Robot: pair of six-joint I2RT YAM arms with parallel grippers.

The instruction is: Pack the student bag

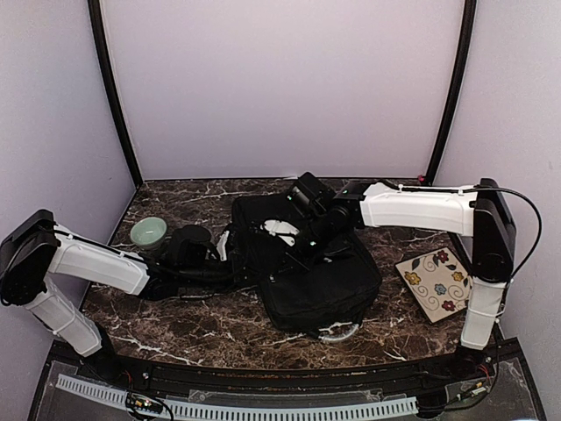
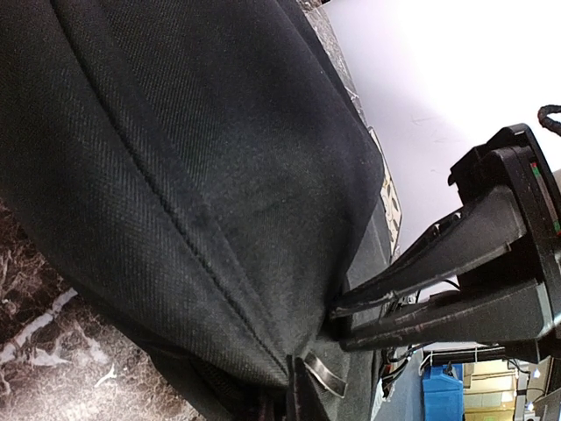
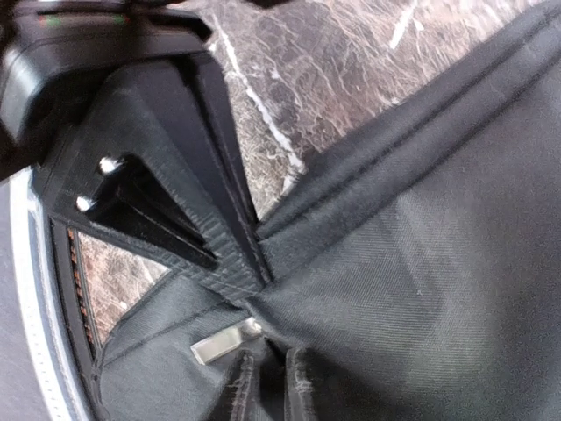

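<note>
The black bag lies in the middle of the table, its near side facing me. At its left edge my left gripper is shut on a fold of the bag's cloth; in the right wrist view this left gripper grips the fabric beside a metal zip pull. My right gripper is over the bag, close to the left one. A narrow gap parts its fingertips, and the pull lies just past them, not visibly held. The left wrist view shows the same zip pull near the right gripper's fingers.
A pale green bowl stands at the left rear. To the right of the bag lies a flat flower-patterned board. Marble table is bare in front left of the bag. Both arms crowd the bag's left side.
</note>
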